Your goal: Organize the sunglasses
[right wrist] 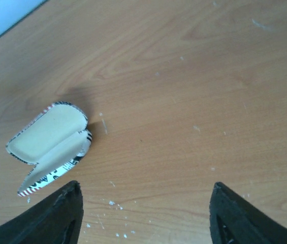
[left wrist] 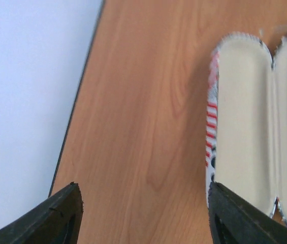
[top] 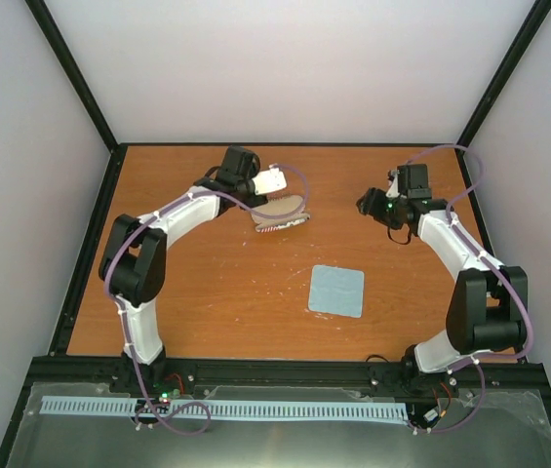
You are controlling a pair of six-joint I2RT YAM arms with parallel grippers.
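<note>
An open glasses case (top: 280, 221) with striped edges lies at the back middle of the table, partly under my left arm in the top view. Its two beige halves are empty; in the right wrist view the case (right wrist: 46, 133) sits at the left. My left gripper is open above the table just beside the case, nothing between its fingers. My right gripper stands open over bare wood, right of the case. No sunglasses are visible.
A light blue square cloth (top: 335, 291) lies nearer the front, right of centre. The wooden table (top: 216, 302) is otherwise clear, bounded by a dark frame and pale walls.
</note>
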